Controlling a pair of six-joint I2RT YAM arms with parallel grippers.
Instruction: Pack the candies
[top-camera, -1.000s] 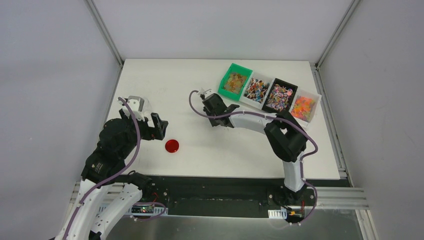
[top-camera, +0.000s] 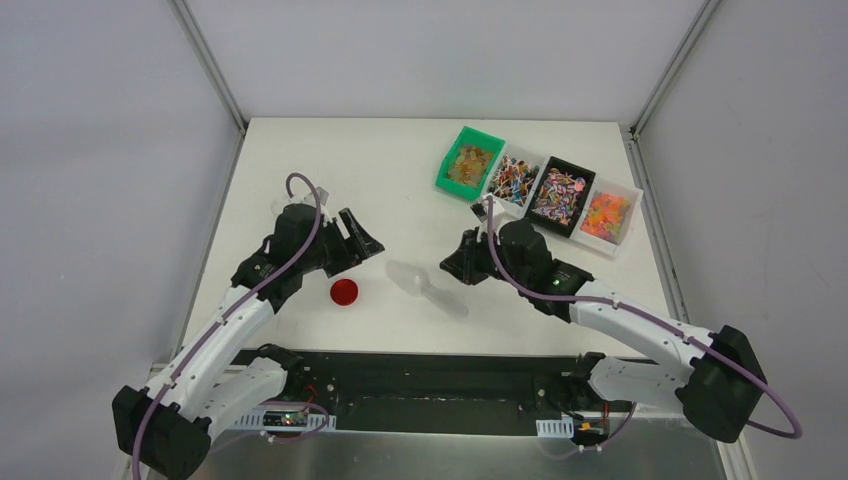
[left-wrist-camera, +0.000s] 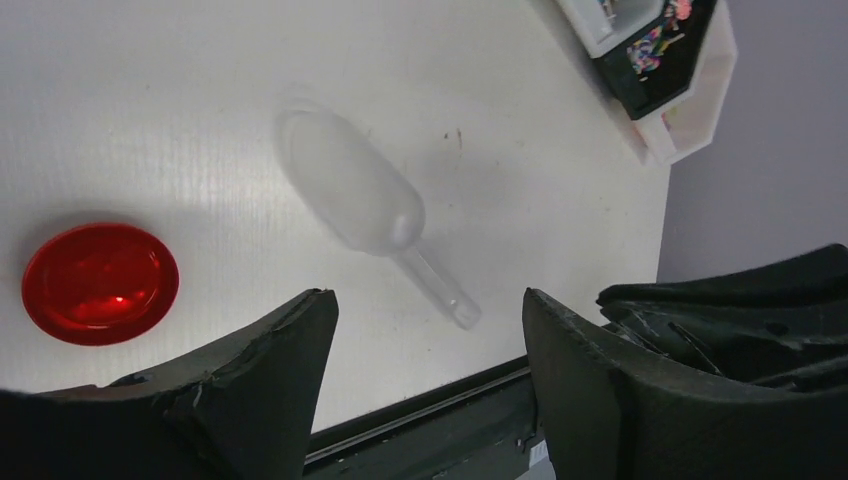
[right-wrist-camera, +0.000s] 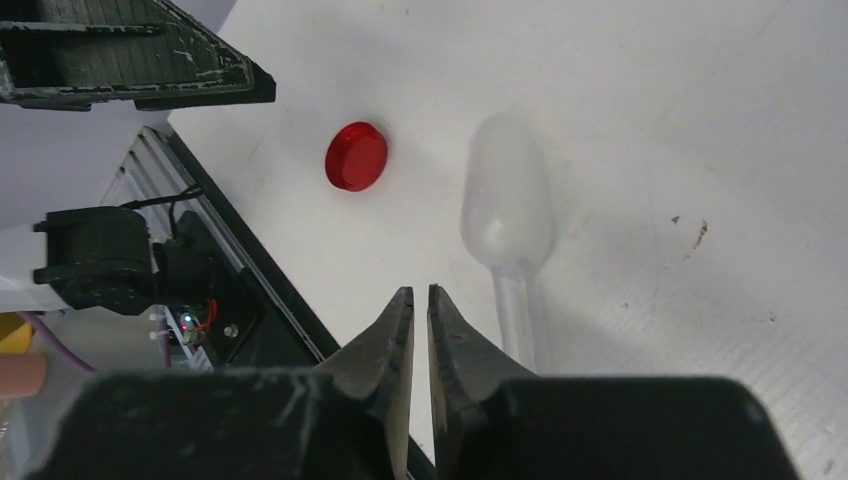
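Observation:
A clear scoop (top-camera: 405, 275) lies at mid-table, its handle toward the front right. My right gripper (top-camera: 447, 272) is beside it, fingertips nearly together; in the right wrist view no object shows in their narrow gap, and the scoop's handle (right-wrist-camera: 513, 310) runs behind one finger. My left gripper stands open and empty, left of the scoop. A small round red dish (top-camera: 344, 292) rests on the table nearest the left arm. Candies (top-camera: 468, 165) fill the trays at the back right.
A green tray (top-camera: 446, 185), a white tray (top-camera: 530, 157), a black tray (top-camera: 572, 168) and another white tray (top-camera: 626, 192) stand in a row. The back left and front right of the tabletop are clear. Side walls close in the table.
The right gripper has swung right and toward the front. The scoop has come from farther back and is apart from it now. My left gripper has moved right, past the red dish.

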